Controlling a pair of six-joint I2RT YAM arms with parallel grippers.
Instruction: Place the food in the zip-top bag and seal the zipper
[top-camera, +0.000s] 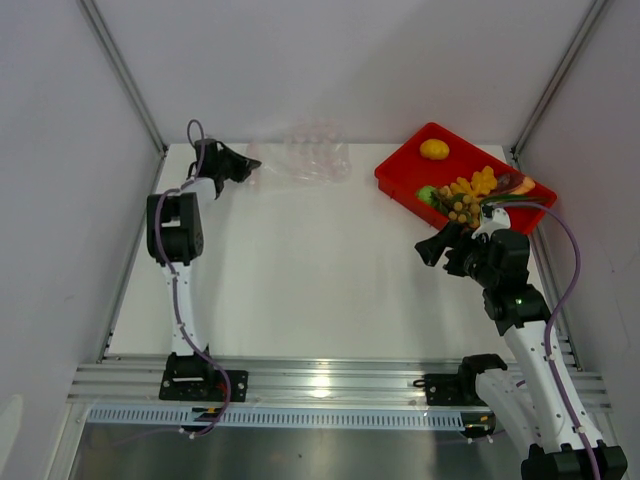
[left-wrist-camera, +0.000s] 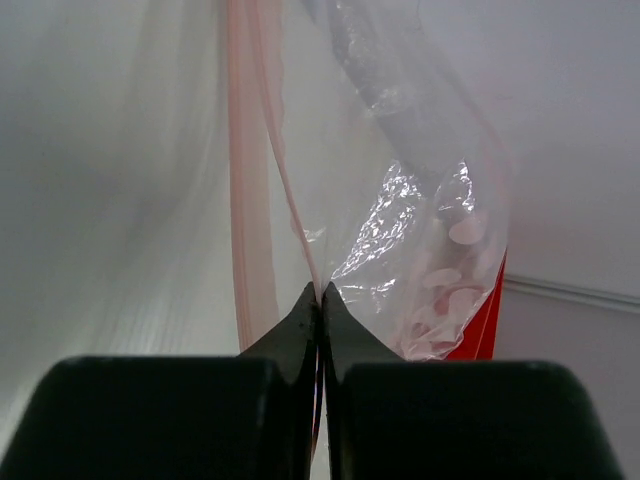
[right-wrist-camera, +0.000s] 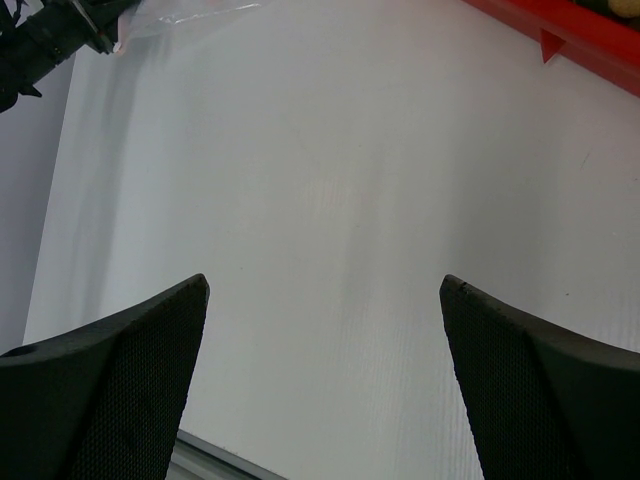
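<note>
A clear zip top bag (top-camera: 318, 158) with a pinkish edge strip is held up by my left gripper over the back of the white table. In the left wrist view, my left gripper is shut, and the thin edge of the bag (left-wrist-camera: 385, 230) runs in between its fingertips. Various foods, a yellow lemon-like one (top-camera: 434, 149), a green one and several others, sit in the red bin (top-camera: 398, 181). Beside the bin's front side, my right gripper (top-camera: 441, 258) stands open above the table; only bare tabletop shows between its fingers.
The middle of the table (top-camera: 300, 270) is clear. A wall rises right behind the bag, and metal rails (top-camera: 320, 372) run along the front edge. The bin takes up the back right corner.
</note>
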